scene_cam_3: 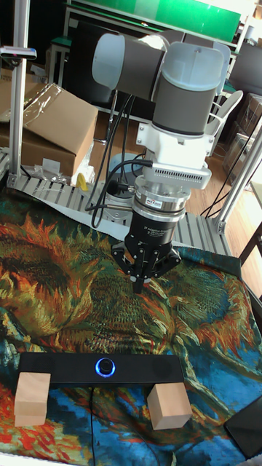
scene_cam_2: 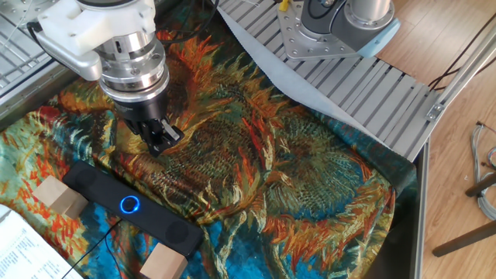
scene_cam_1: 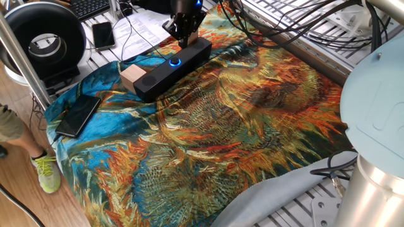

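Note:
A long black speaker bar [scene_cam_1: 159, 79] with a glowing blue ring lies on the sunflower-patterned cloth [scene_cam_2: 302, 167]. Two light wooden blocks sit against its long side: one block [scene_cam_3: 32, 398] by the left end and another block [scene_cam_3: 169, 405] by the right end in exterior view 3. My black gripper [scene_cam_3: 137, 286] points down above the cloth, on the side of the bar away from the blocks. Its fingertips meet, and nothing shows between them. In exterior view 2 the gripper [scene_cam_2: 158, 150] hangs clear of the bar; in exterior view 1 it overlaps the bar's far end.
A dark phone [scene_cam_1: 78, 116] lies on the cloth, and a second phone [scene_cam_1: 103, 36] rests off it. Printed paper [scene_cam_1: 144, 30] lies behind the bar. Cables [scene_cam_1: 303, 28] gather along the table side. The cloth around the bar is mostly free, with some folds.

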